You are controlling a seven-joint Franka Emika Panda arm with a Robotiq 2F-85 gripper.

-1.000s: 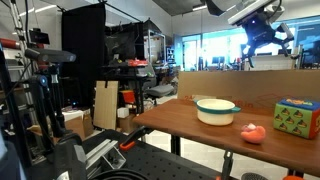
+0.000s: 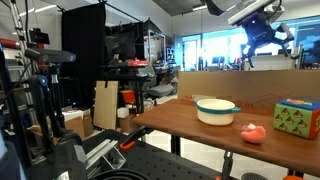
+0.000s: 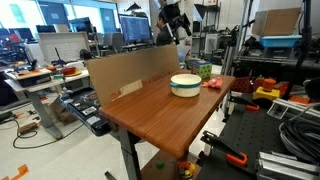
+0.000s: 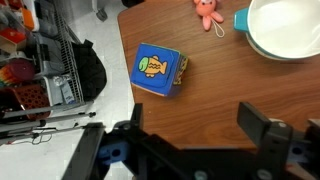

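Note:
My open gripper holds nothing; its two dark fingers stand wide apart in the wrist view. In exterior view 1 it hangs high above the table, well clear of everything on it. A white bowl (image 2: 215, 114) with a teal handle stands upright on the brown wooden table (image 2: 180, 122). Nearer the front lies a small pink-red toy (image 2: 253, 133). To the right sits a colourful box (image 2: 296, 118); from above, the box (image 4: 157, 68) has a blue top with an orange fish picture. The bowl (image 4: 284, 26) and pink toy (image 4: 207, 12) are partly cut off by the wrist frame.
A brown panel (image 3: 130, 80) rises along one side of the table. Wide bare wood (image 3: 165, 118) lies beside the bowl. Off the table's edge, a wire rack (image 4: 62, 70) with assorted things and a black bag (image 4: 90, 62) show in the wrist view.

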